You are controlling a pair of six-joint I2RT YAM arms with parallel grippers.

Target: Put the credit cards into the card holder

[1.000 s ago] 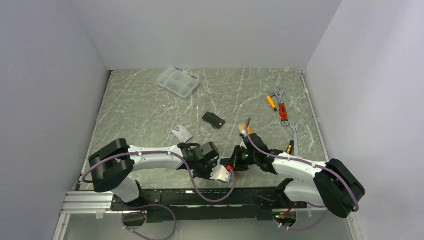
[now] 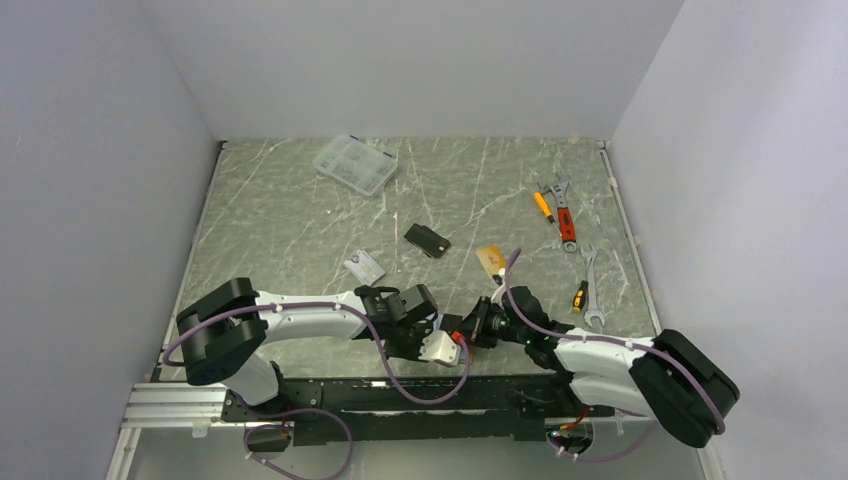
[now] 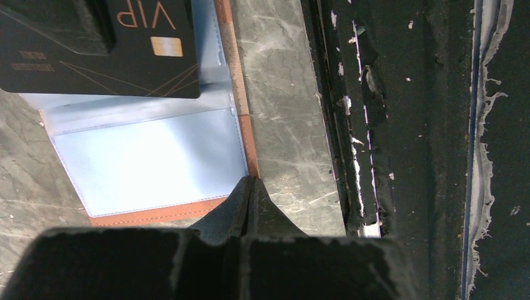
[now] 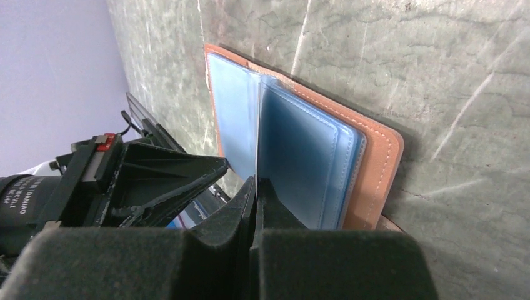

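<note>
The card holder (image 4: 375,162), brown with bluish clear sleeves, lies open at the table's front. My right gripper is shut on a black VIP card, which shows edge-on as a thin line in the right wrist view. In the left wrist view that card is over the upper sleeves, with a dark finger across it; how deep it sits in a sleeve I cannot tell. My left gripper is shut at the holder's corner; whether it pinches the edge is hidden. A white card (image 2: 364,267) and a gold card (image 2: 491,260) lie farther back.
Behind the arms lies a black flat item (image 2: 427,240), and a clear box (image 2: 356,165) stands at the back left. Tools such as a red-handled wrench (image 2: 566,226) are at the right. The black front rail (image 3: 400,125) runs close by the holder. The back middle is clear.
My right arm has shifted toward the table's front since a second ago, uncovering more of the gold card. The left arm has stayed still.
</note>
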